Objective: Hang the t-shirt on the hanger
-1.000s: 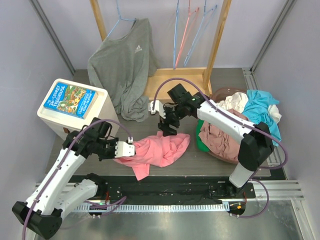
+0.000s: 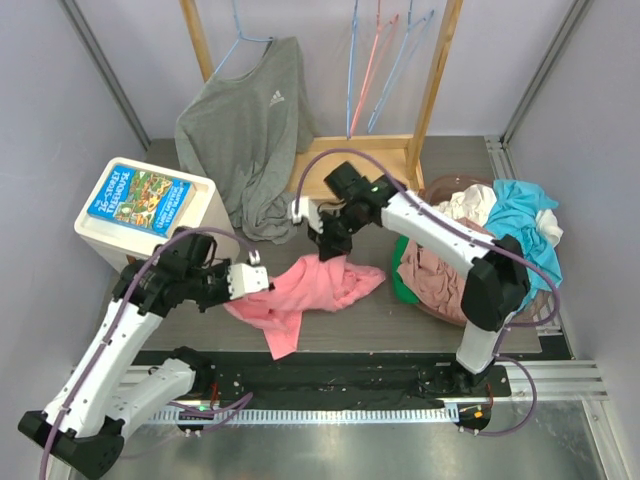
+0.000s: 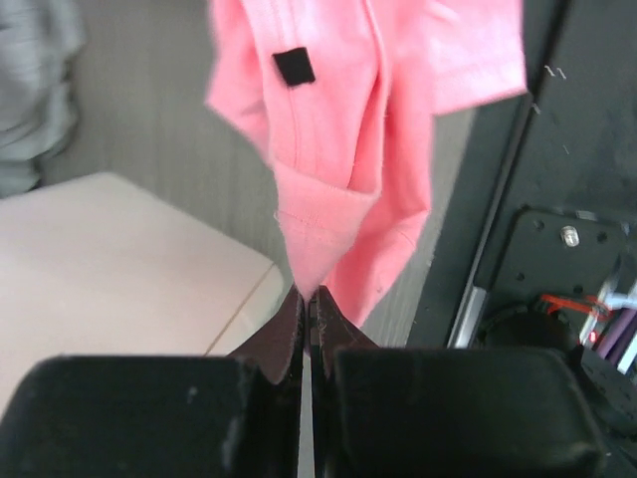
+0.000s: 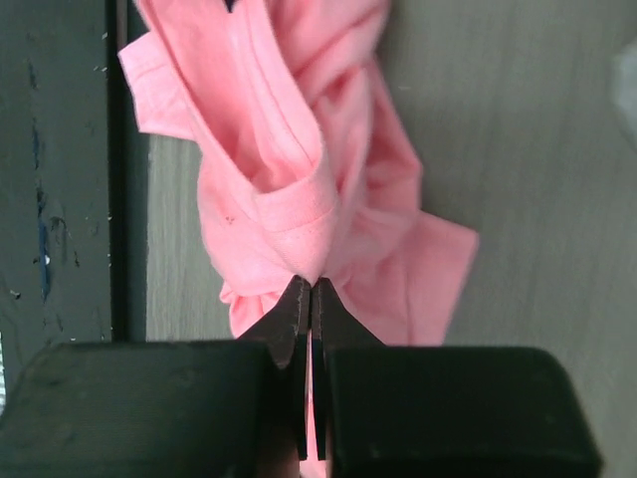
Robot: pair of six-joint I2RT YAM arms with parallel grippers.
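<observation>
A pink shirt point(image 2: 310, 295) lies bunched on the dark floor between my two grippers. My left gripper is shut on a pinched fold at its left end, which rises into the fingertips in the left wrist view. My right gripper is shut on another fold toward its right end, slightly lifted. In the top view a grey Adidas shirt point(image 2: 245, 120) hangs from a blue hanger on the wooden rack point(image 2: 435, 60), with empty blue and pink hangers point(image 2: 365, 70) to its right.
A white cabinet point(image 2: 120, 235) with a book on top stands left, near my left arm. A basket of clothes point(image 2: 445, 275) sits at the right. The floor's black front edge point(image 2: 320, 375) runs below the pink shirt.
My right gripper has risen, pulling its fold of the pink shirt up. My left gripper has shifted slightly left and up with its end of the pink shirt.
</observation>
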